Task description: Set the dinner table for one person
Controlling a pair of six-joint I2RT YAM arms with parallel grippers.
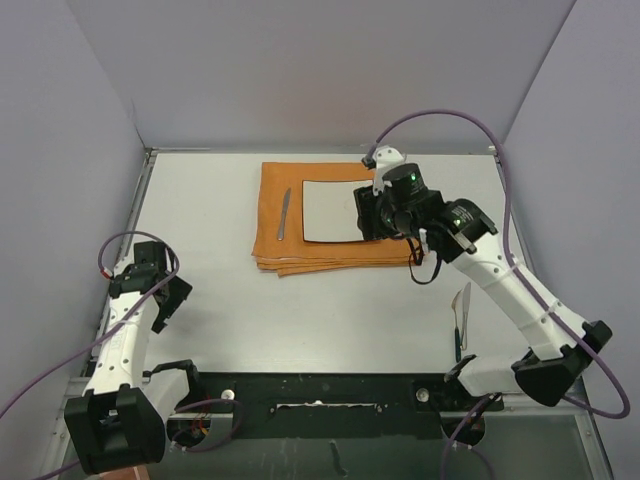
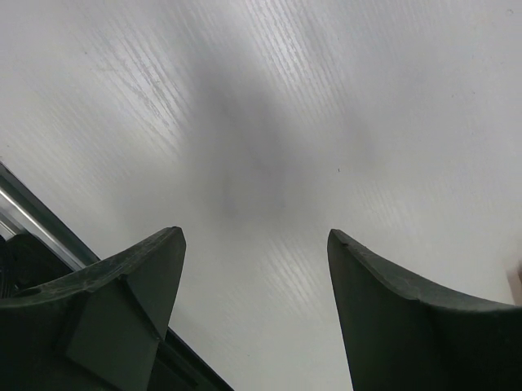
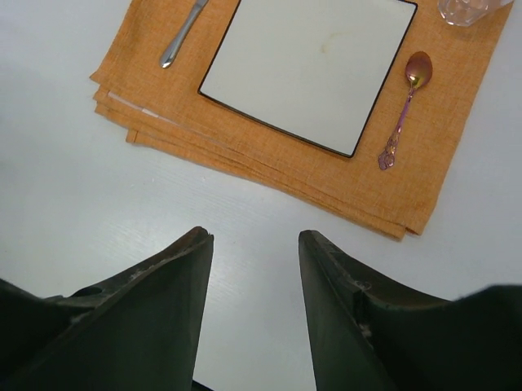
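Note:
Orange placemats (image 1: 275, 200) lie at the back middle under a white square plate (image 1: 330, 212), with a knife (image 1: 284, 214) left of it. The right wrist view shows a spoon (image 3: 392, 138) right of the plate and a clear glass (image 3: 463, 11) beyond it, partly cropped. My right gripper stands open and empty above the right part of the placemats, hiding some of them from the top. My left gripper is open over bare table at the far left, nothing between its fingers.
More cutlery (image 1: 466, 316) lies at the right front of the table. The left side and front middle of the white table (image 1: 220, 310) are clear. Walls stand at the back and both sides.

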